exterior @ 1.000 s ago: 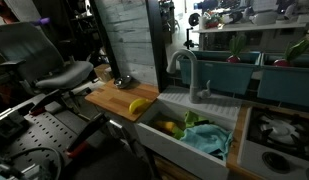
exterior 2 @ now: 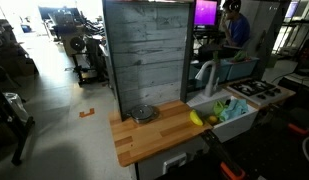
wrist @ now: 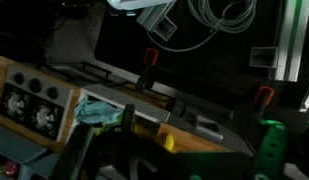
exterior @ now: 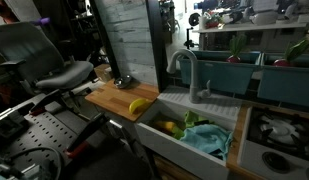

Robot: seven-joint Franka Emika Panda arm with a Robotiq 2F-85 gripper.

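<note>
At the bottom of the dark wrist view my gripper stands open, with no object visible between its fingers. I cannot make it out clearly in either exterior view. A teal cloth (exterior: 206, 135) lies in the white sink (exterior: 182, 148), beside some yellow and orange things (exterior: 172, 128). On the wooden counter (exterior: 106, 98), just left of the sink, rests a yellow banana-like object (exterior: 140, 105). Further back on the counter sits a metal pan (exterior 2: 142, 112). The wrist view shows the cloth (wrist: 97, 110) below and left of centre, partly hidden by a finger.
A tall faucet (exterior: 193, 75) rises behind the sink. To the sink's right is a stove (exterior: 279, 135); planter boxes (exterior: 229, 75) line the back. A grey panel (exterior 2: 149, 60) stands behind the counter. Cables (wrist: 222, 15) lie on the dark surface in the wrist view.
</note>
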